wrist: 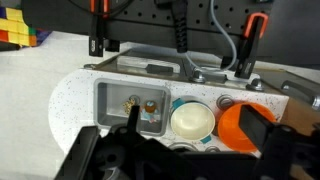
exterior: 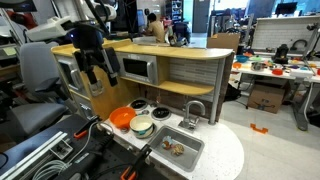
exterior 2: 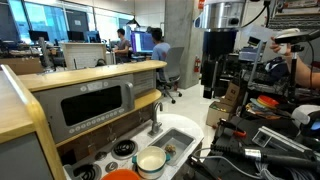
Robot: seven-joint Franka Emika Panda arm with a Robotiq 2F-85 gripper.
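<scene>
High over the left side of the play kitchen, my gripper (exterior: 101,79) (exterior 2: 222,91) stands open with nothing between its fingers. An orange bowl (exterior: 122,117) (exterior 2: 121,175) (wrist: 236,129) sits beside a cream pot (exterior: 142,127) (exterior 2: 151,159) (wrist: 192,122). The pot looks empty from above in the wrist view. On the other side of the pot lies a grey sink (exterior: 190,166) (wrist: 105,98), holding a few small brownish objects (exterior: 173,147) (wrist: 150,106). The dark fingers (wrist: 128,140) cover part of the wrist view's lower area.
A faucet (exterior: 193,113) (exterior 2: 155,121) rises behind the sink. Round stove burners (exterior: 139,104) (exterior 2: 123,148) lie near the bowl. Behind are a toy microwave (exterior: 138,68) (exterior 2: 92,108) and a wooden shelf (exterior: 185,88). White counter (exterior: 222,150) right of the sink is clear.
</scene>
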